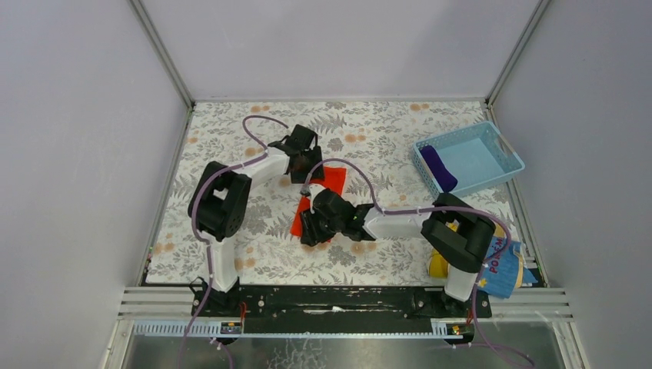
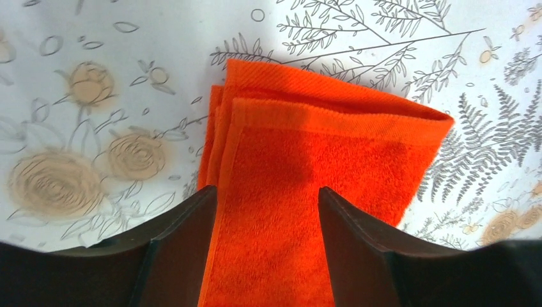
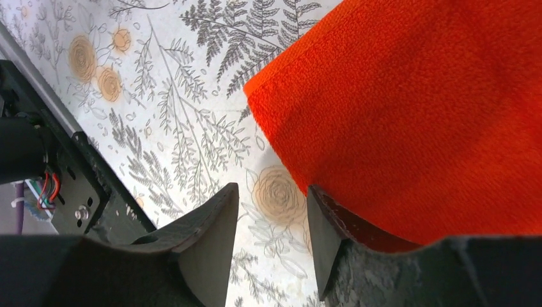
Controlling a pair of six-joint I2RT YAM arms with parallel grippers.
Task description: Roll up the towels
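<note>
A folded red towel (image 1: 332, 178) lies in the middle of the table, partly under both arms. In the left wrist view its folded end (image 2: 319, 166) shows stacked edges, with my left gripper open over it at the far end. My right gripper is open at the near end, beside a corner of the towel (image 3: 402, 121), with one finger against or just over the cloth; contact is unclear.
A light blue basket (image 1: 477, 161) at the right holds a dark purple rolled cloth (image 1: 438, 169). A blue and yellow bag (image 1: 500, 265) lies at the near right. The table's back is clear.
</note>
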